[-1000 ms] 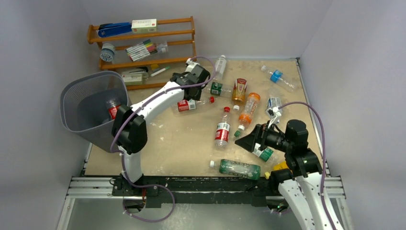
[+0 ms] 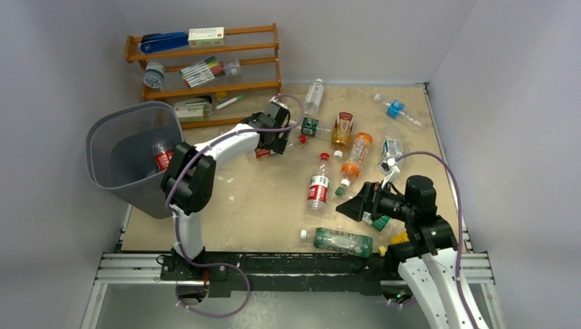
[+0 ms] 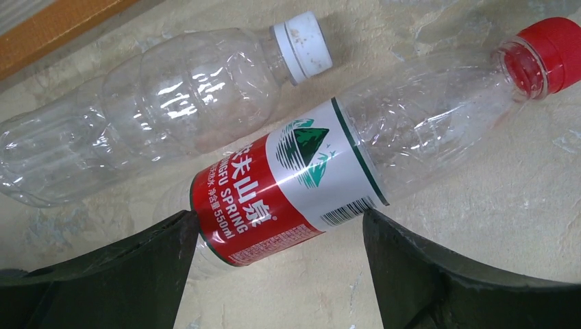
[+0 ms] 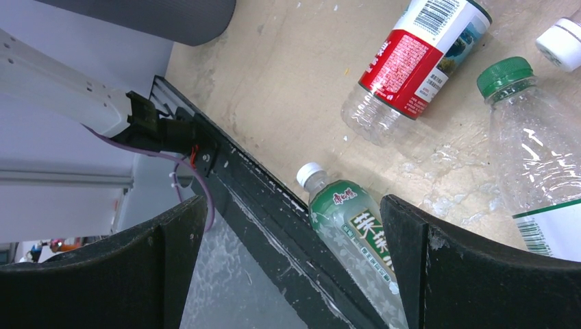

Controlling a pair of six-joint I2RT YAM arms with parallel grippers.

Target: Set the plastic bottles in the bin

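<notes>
In the left wrist view my left gripper hangs part open over a clear bottle with a red-white label and red cap [image 3: 288, 192], its fingertips at either side of the label. A white-capped clear bottle [image 3: 178, 103] lies alongside. The grey bin [image 2: 116, 144] at left holds a red-labelled bottle [image 2: 163, 159]. My right gripper is open, with nothing between its fingers, above a green-labelled bottle [image 4: 353, 233] and others. More bottles lie across the middle and right of the table.
A wooden rack [image 2: 205, 48] with boxes, pens and jars stands at the back left. Walls border the table. Bare tabletop lies between the bin and the middle bottles.
My left gripper has shifted slightly over the red-labelled bottle, which it now covers more in the top view. The right gripper and the other bottles have hardly moved.
</notes>
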